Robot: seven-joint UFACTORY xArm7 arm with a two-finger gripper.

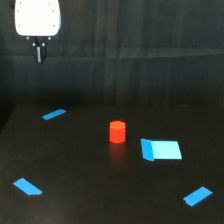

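High at the left of the camera view, my gripper point(39, 53) hangs from a white arm end point(38, 17), far above the dark table. Its fingers are small and dark against the curtain, so whether they are open or shut cannot be made out. A bright red block point(117, 132) with a paler top stands upright near the middle of the table, well to the right of the gripper and below it in view. Right of the block lies a flat light-blue square point(167, 150), with a strip of darker blue tape point(147, 150) along its left edge.
Three more blue tape strips mark the table: one at the back left point(54, 114), one at the front left point(27, 187) and one at the front right point(198, 196). A dark curtain point(140, 55) hangs behind. Otherwise the black tabletop looks clear.
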